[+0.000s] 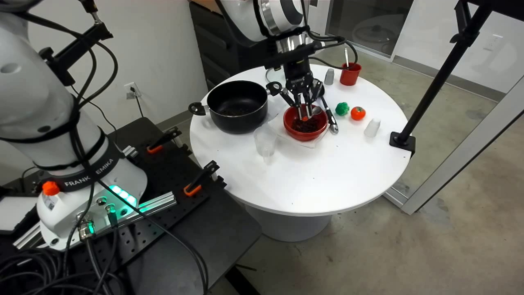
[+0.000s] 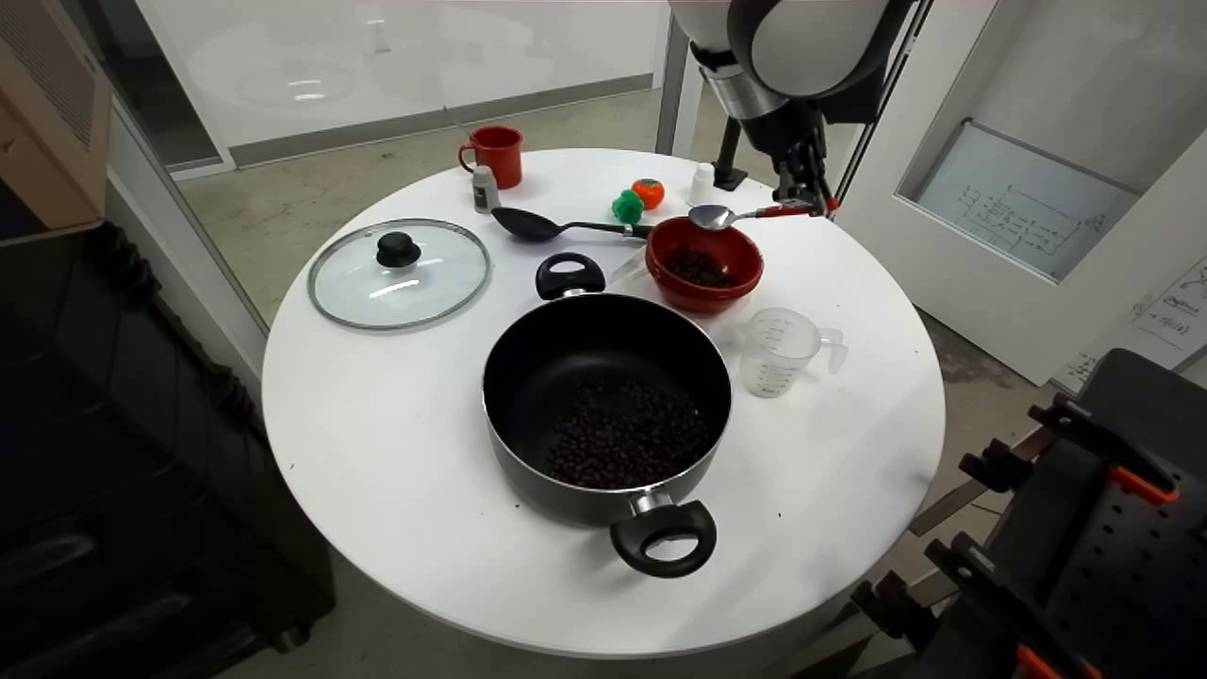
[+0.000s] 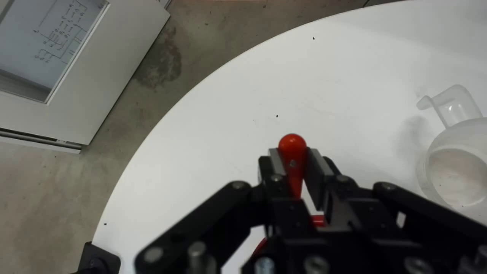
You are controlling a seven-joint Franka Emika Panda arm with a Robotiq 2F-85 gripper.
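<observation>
My gripper is shut on the red handle of a metal spoon [image 2: 713, 217]; the handle's rounded red end pokes out between the fingers in the wrist view. In exterior view 2 the spoon is held about level, its bowl over the red bowl [image 2: 665, 272]. Dark beans [image 2: 697, 268] lie in the red bowl. A large black pot [image 2: 515, 453] with dark beans on its bottom stands nearer that camera. Whether the spoon carries any beans cannot be made out.
A clear measuring cup [image 2: 777, 353] stands beside the red bowl. Around lie a black ladle [image 2: 529, 223], a glass lid [image 2: 339, 283], a toy tomato [image 1: 358, 113], green broccoli [image 1: 342, 108], white and grey shakers and a red mug [image 2: 498, 153]. The table's front in exterior view 1 is bare.
</observation>
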